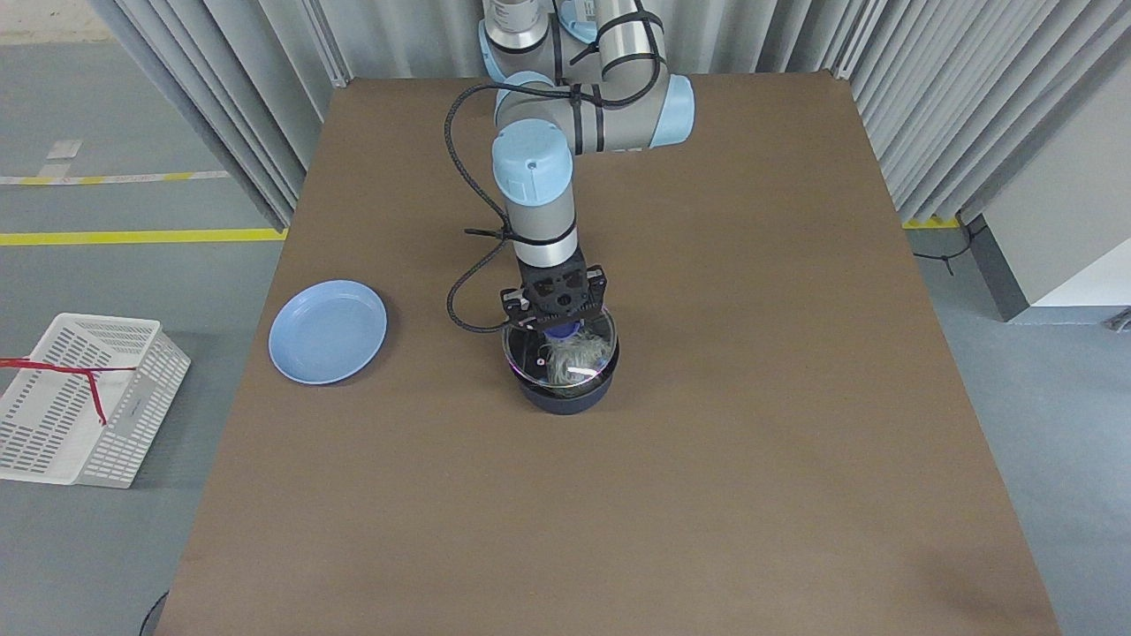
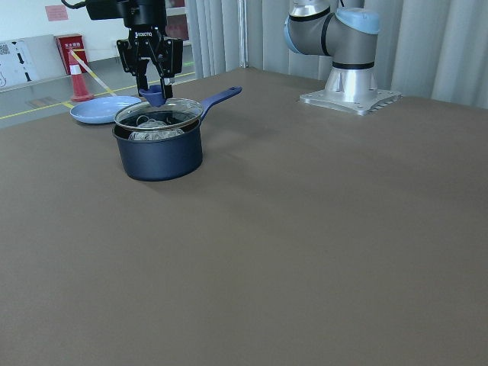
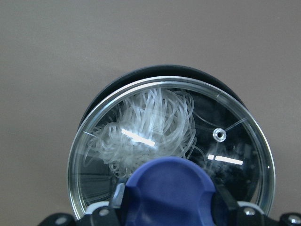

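Observation:
A dark blue pot (image 2: 158, 158) with a long blue handle stands near the middle of the table. A glass lid (image 3: 235, 127) is held just above its rim, slightly off centre in the wrist view, over a mass of pale translucent strands (image 3: 146, 122). My gripper (image 2: 152, 85) is directly above, shut on the lid's blue knob (image 3: 169, 193), one finger on each side.
A light blue plate (image 1: 328, 332) lies to the pot's left in the front view. The rest of the brown table (image 1: 742, 445) is clear. A white basket (image 1: 127, 445) with red straps stands on the floor at the left.

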